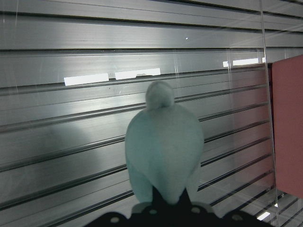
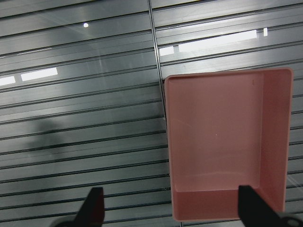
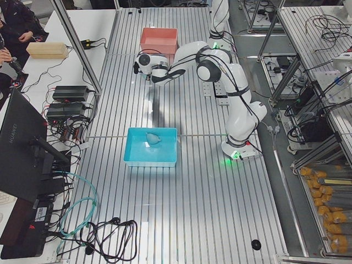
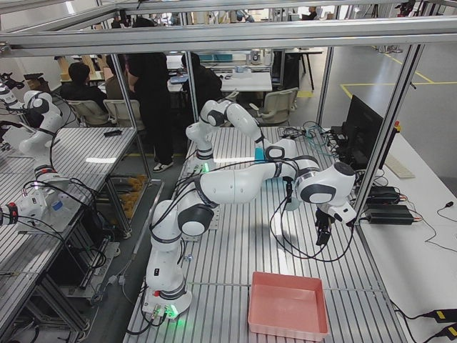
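Note:
My left gripper is shut on a pale teal plush toy [image 1: 163, 142], held above the slatted table beside the pink bin [image 1: 289, 123]. My right gripper is open, its dark fingers apart above the empty pink bin [image 2: 215, 132]. In the camera left view a blue bin [image 3: 132, 157] holds another pale teal object [image 3: 153, 138]. In the camera right view both arms reach over the middle of the table, partly overlapping.
A monitor [image 3: 22, 159], black power units and coiled cables [image 3: 110, 236] line the table's edge at the left in the camera left view. The table's front half around the blue bin is mostly clear.

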